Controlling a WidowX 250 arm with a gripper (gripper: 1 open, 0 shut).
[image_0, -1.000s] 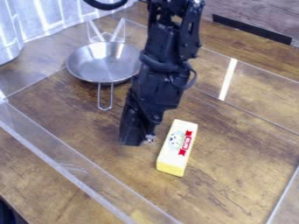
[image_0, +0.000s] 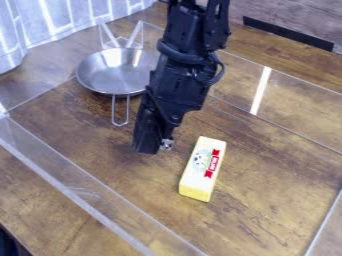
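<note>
The black gripper (image_0: 158, 142) reaches down from the top centre and hangs low over the wooden table, left of a yellow box (image_0: 201, 180) with a white and red label. Its fingers point downward; it looks shut, with nothing visible between them. A silver pan (image_0: 104, 70) sits behind it at the upper left, its handle toward the front.
The wooden table (image_0: 80, 180) has clear room at the front and right. A white curtain-like cloth (image_0: 54, 15) is at the back left, and pale strips cross the table.
The gripper has risen slightly and shifted a little left, away from the yellow box. The pan and box have not moved.
</note>
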